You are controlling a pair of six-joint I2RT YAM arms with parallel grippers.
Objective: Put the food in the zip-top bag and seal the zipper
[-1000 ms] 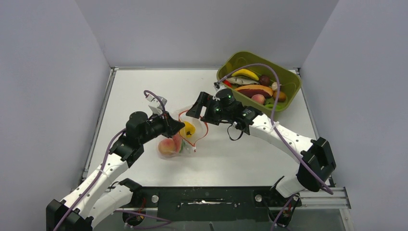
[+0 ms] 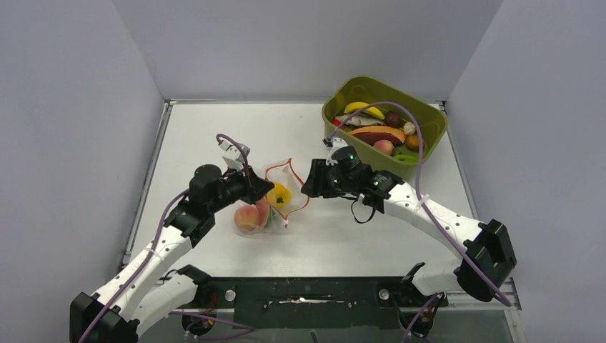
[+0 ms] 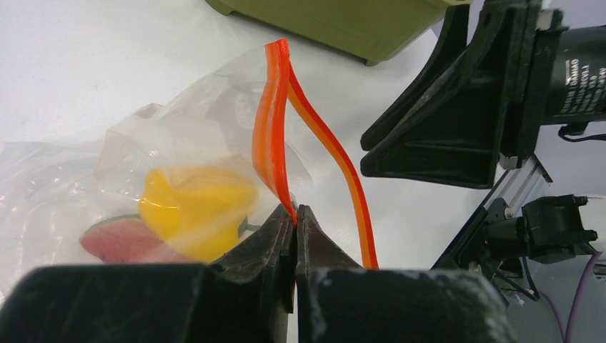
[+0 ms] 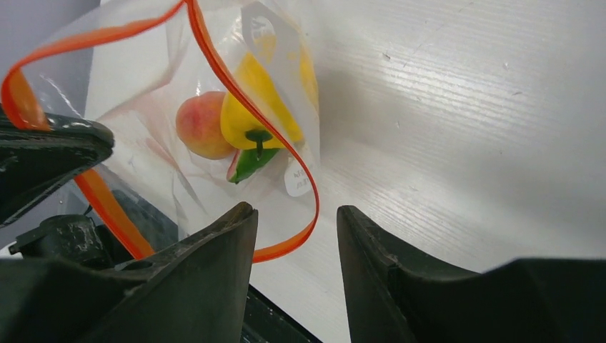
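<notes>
The clear zip bag point(image 2: 250, 227) lies mid-table with its orange-edged mouth point(image 4: 227, 75) gaping toward my right arm. Inside are a yellow pepper point(image 4: 251, 107), a peach point(image 4: 202, 125) and a watermelon slice point(image 3: 128, 239). My left gripper is shut on the orange rim of the bag. My right gripper is part open at the mouth's right side, nothing held. In the right wrist view, the rim's lower corner shows near its left finger point(image 4: 239, 225); whether they touch I cannot tell.
A green bin point(image 2: 434, 123) at the back right holds a banana point(image 2: 364, 109), a sweet potato point(image 2: 379, 134) and several other foods. Bare white table point(image 2: 357, 246) lies in front of the right arm and behind the bag.
My right gripper has moved to the right and slightly toward the front from over the bag's mouth. Its fingers are closer together. The left arm has hardly moved.
</notes>
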